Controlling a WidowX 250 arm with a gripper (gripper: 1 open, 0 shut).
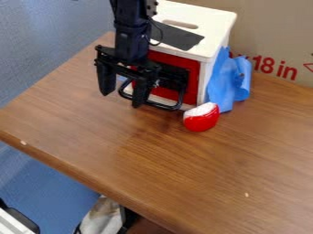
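Observation:
My black gripper (pixel 124 86) hangs in front of a white box with a red front (pixel 178 64) and a dark top patch, near its black wire handle (pixel 173 105). Whether the fingers are open, shut, or on the handle is hard to tell. A red and white ball (pixel 200 118) sits on the wooden table (pixel 146 169), just right of and in front of the box. A blue cloth (pixel 232 80) lies against the box's right side.
A cardboard box (pixel 276 32) stands behind at the right. The front and right of the table are clear. The table's left edge borders a blue floor (pixel 37 192).

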